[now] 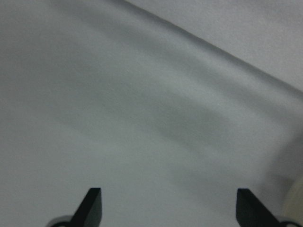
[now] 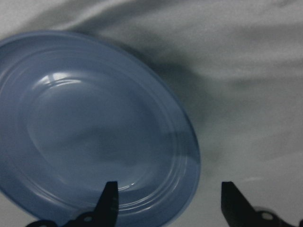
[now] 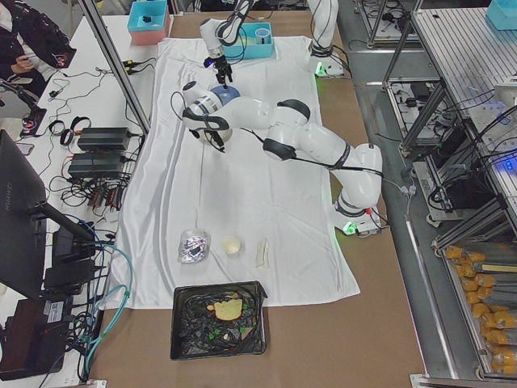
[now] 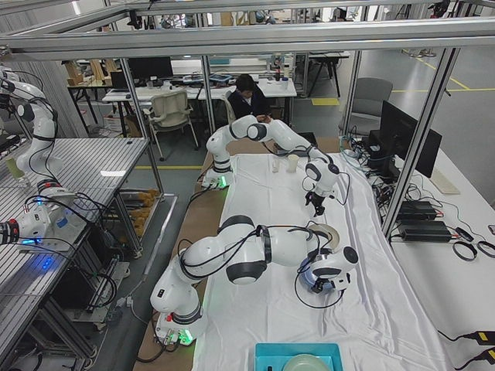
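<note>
My left gripper (image 3: 212, 141) is open and empty over the white cloth in the middle of the table, beside a cream round dish (image 1: 296, 201) that is mostly hidden. My right gripper stands open above the edge of a blue plate (image 2: 94, 127), its fingers on either side of the rim as seen from the wrist. In the camera right view the blue plate (image 4: 309, 277) lies nearer that camera than the cream dish (image 4: 329, 232), partly behind the right arm.
A blue bin (image 3: 262, 50) holding dishes stands at the right arm's end. At the other end lie a foil packet (image 3: 194, 246), a cream cup (image 3: 231, 245), a pale strip (image 3: 262, 252) and a black lined tray (image 3: 218, 346). The cloth between is clear except for the blue plate and the cream dish.
</note>
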